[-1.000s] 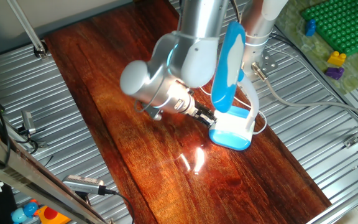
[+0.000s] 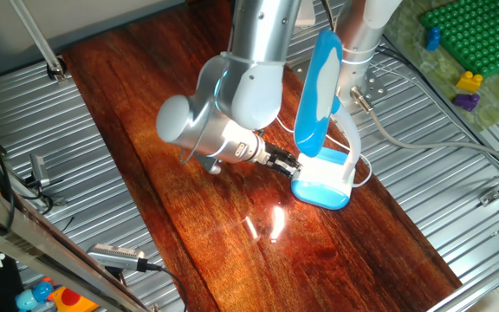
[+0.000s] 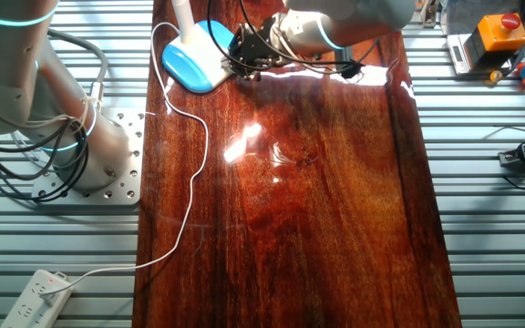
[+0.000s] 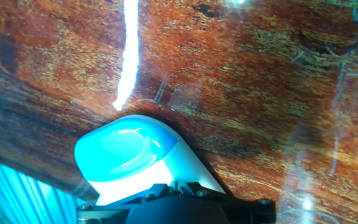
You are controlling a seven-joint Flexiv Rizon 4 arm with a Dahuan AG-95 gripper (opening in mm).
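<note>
A blue-and-white desk lamp stands on the wooden board, its blue head raised over its base. My gripper is low at the side of that base, fingertips right by its white part; whether they touch it I cannot tell. In exterior view 2 the lamp base shows at the top, with the gripper against its right side. From the wrist, the base lies just beyond my gripper, whose black fingers look drawn together with nothing visible between them. The lamp's head is out of the wrist view.
A white cable runs from the lamp along the board to a power strip. The wooden board is otherwise bare. My own arm's base stands beside it. A small camera sits at the opposite edge.
The arm's wrist and forearm have swung slightly left in exterior view 1, while the fingertips stay beside the lamp base. The lamp has not visibly moved.
</note>
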